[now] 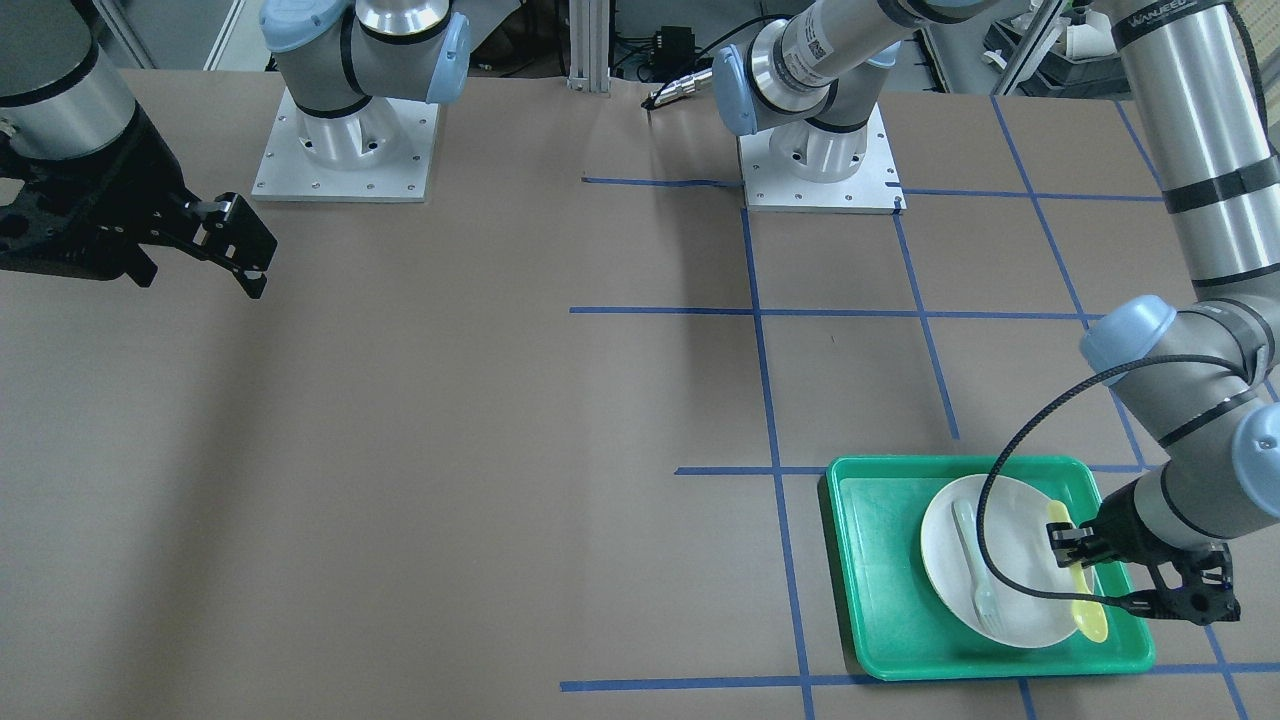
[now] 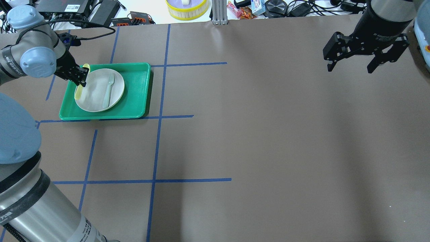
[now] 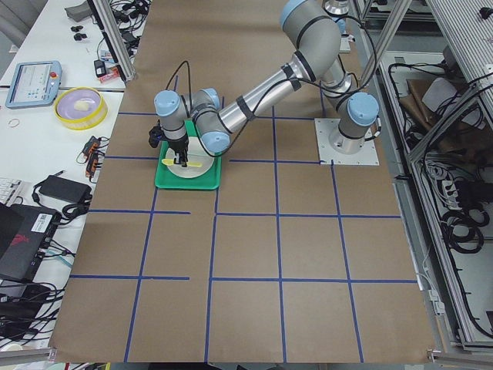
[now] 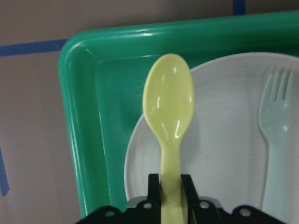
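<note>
A green tray (image 1: 876, 624) holds a white plate (image 4: 224, 168), on which a pale mint fork (image 4: 275, 135) lies. My gripper is shut on a pale yellow spoon (image 4: 168, 102) by its handle, with the bowl pointing away over the plate's rim toward the tray's corner. In the front view the spoon (image 1: 1089, 618) is at the plate's right edge, partly behind the gripper; whether it still touches the plate is unclear.
Bare table with blue tape lines stretches left of the tray. A second black gripper (image 1: 216, 240) hangs at the far left, and other arm bases (image 1: 816, 204) stand along the back edge.
</note>
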